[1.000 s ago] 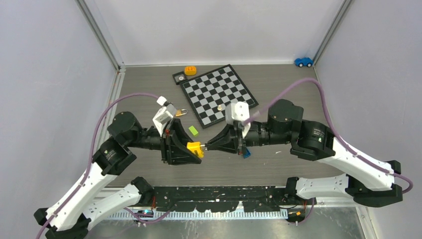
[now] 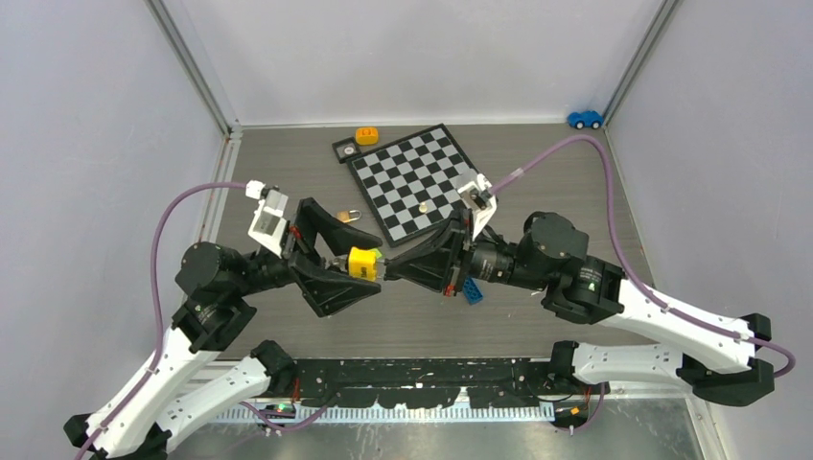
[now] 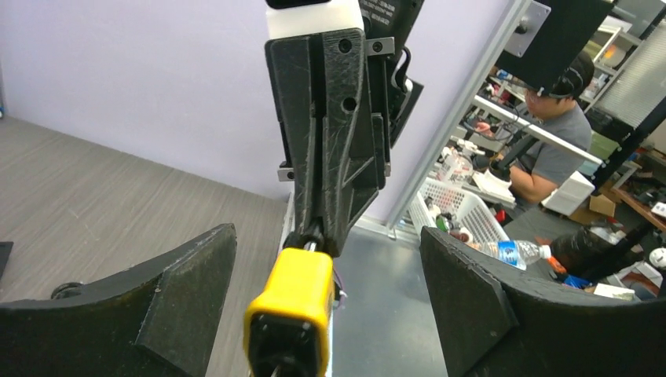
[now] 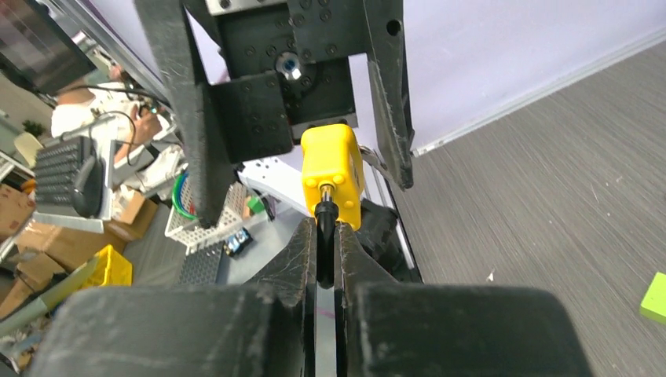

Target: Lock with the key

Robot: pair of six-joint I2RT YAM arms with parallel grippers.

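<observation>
A yellow lock-like block [image 2: 362, 264] [image 4: 330, 161] hangs in mid-air between my grippers, a thin metal piece behind it in the right wrist view. My right gripper [image 2: 391, 268] is shut on the black-handled key [image 4: 326, 247], whose metal shaft reaches into the yellow block's face. My left gripper [image 2: 357, 268] stands open around the block, its two fingers [image 3: 157, 306] apart on either side of it, not visibly touching it.
Below lie a checkerboard [image 2: 412, 177], a brass padlock [image 2: 347, 216], a blue piece [image 2: 472, 292], a green block [image 4: 653, 298], and, at the back, an orange block [image 2: 366, 135] and a blue toy car [image 2: 585, 119].
My left gripper has opened wider and shifted left. The block has risen slightly in the top view and stays with my right gripper, which has tilted a little.
</observation>
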